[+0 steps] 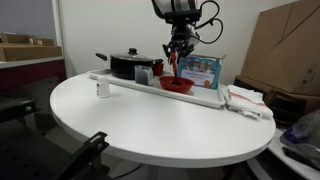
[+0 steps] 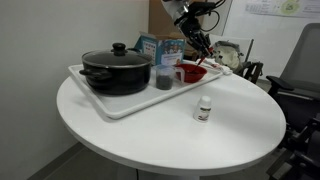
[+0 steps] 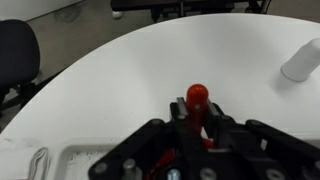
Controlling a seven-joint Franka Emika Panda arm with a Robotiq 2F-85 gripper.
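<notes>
My gripper is shut on a slim red object, perhaps a utensil handle, whose rounded end pokes up between the fingers in the wrist view. The red object hangs over a red bowl on the white tray; whether its lower end touches the bowl cannot be made out. In exterior view 2 the same bowl lies below and left of the fingers. Most of the bowl is covered by the gripper in the wrist view.
On the tray stand a black lidded pot and a grey container. Behind is a picture box. A white bottle stands on the table, and a folded cloth lies at right. The table's front is bare.
</notes>
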